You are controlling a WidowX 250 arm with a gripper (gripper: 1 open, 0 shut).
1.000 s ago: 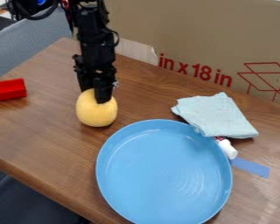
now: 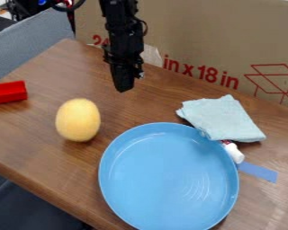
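Observation:
My black gripper (image 2: 125,83) hangs above the wooden table near the cardboard box at the back, shut, with nothing seen between its fingers. A pale yellow rounded object (image 2: 78,119), like a sponge or potato, rests to the lower left of it, apart from the gripper. A blue plate (image 2: 168,178) lies at the front right.
A red block (image 2: 4,93) sits at the left. A pale blue cloth (image 2: 219,117) lies right of the gripper, with a small white tube (image 2: 234,154) and blue tape below it. The cardboard box (image 2: 219,40) borders the back.
The yellow object has moved left and toward the front, away from the gripper. My gripper has moved right and back, and is now apart from it.

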